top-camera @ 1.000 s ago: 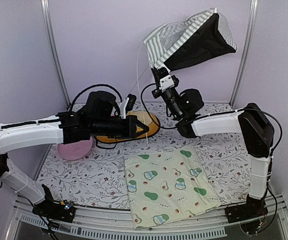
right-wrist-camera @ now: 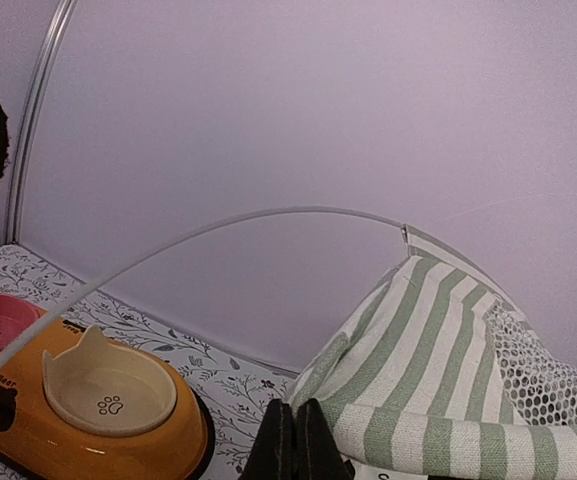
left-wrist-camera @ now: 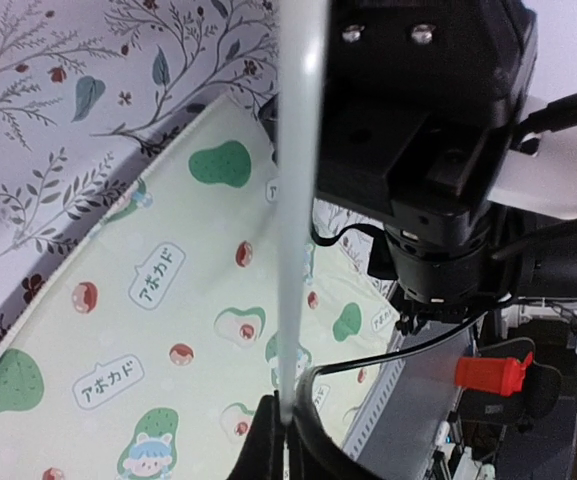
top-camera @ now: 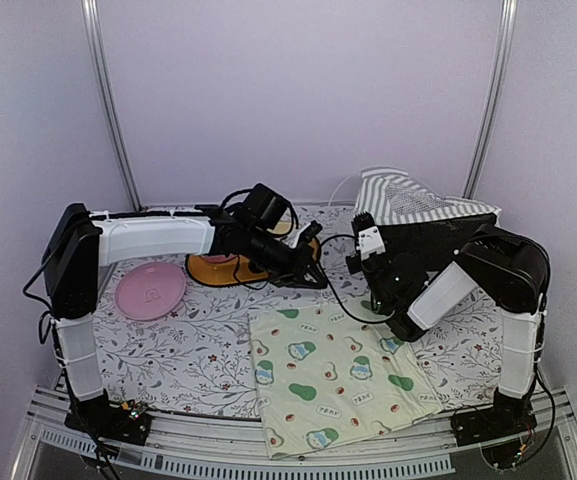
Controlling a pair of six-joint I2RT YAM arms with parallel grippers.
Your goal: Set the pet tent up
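The striped tent fabric (top-camera: 408, 190) with mesh and a dark panel is at the back right, and my right gripper is shut on its striped edge (right-wrist-camera: 388, 390). A thin white pole (right-wrist-camera: 218, 224) arches leftward from it. In the left wrist view the pole (left-wrist-camera: 298, 200) runs down to my left gripper, which is shut on it. In the top view the left gripper is at the middle, just left of the right arm. A cream mat (top-camera: 328, 380) with avocado prints lies on the table front.
An orange feeder (right-wrist-camera: 168, 440) with a cream bowl (right-wrist-camera: 108, 390) stands at the back, partly behind the left arm. A pink plate (top-camera: 150, 292) lies at the left. The table's front left is clear.
Both arms have come down from higher up, bringing the fabric and pole with them. The tent fabric now sits much lower and flatter at the back right.
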